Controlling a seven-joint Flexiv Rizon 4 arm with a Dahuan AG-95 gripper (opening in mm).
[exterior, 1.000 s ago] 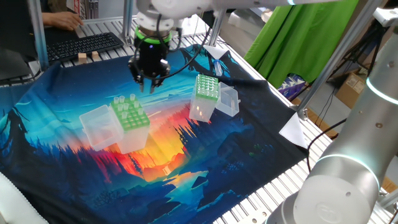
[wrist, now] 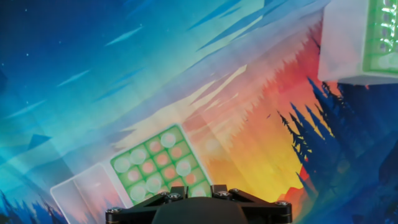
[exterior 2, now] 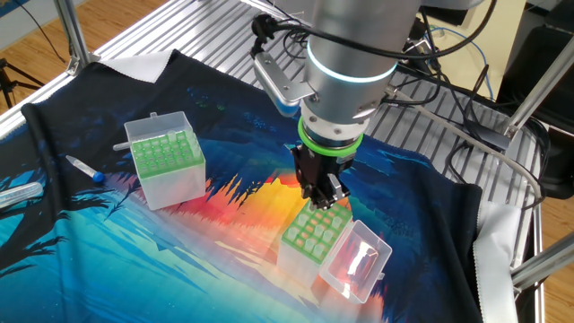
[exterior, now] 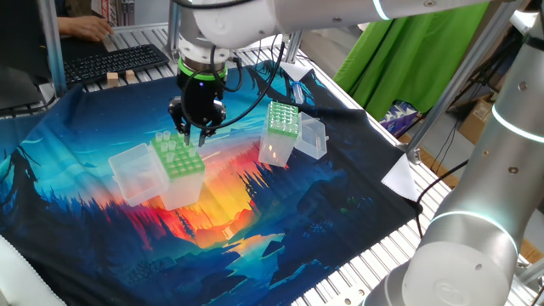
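My gripper (exterior: pixel 195 141) hangs just above the back edge of a clear box with a green rack (exterior: pixel 177 158), near its right side. Its two fingers stand apart in the wrist view, and nothing shows in the gap between the fingertips. Several translucent tips (exterior: pixel 167 138) stick up from part of this rack; other holes look empty. The box's clear lid (exterior 2: pixel 357 261) is folded open beside it. A second clear box with a green rack (exterior 2: pixel 169 154) stands apart, its rack looking full, its lid (exterior: pixel 312 136) open as well.
A pen (exterior 2: pixel 86 170) lies on the printed cloth (exterior 2: pixel 99 260) near the second box. Cables loop beside the wrist. Beyond the cloth are a keyboard (exterior: pixel 117 62) and small wooden blocks (exterior: pixel 112 79). The cloth between the two boxes is clear.
My gripper has come down and slightly to the left in exterior view 1, closer to the partly filled box. Both boxes and their lids have stayed in place.
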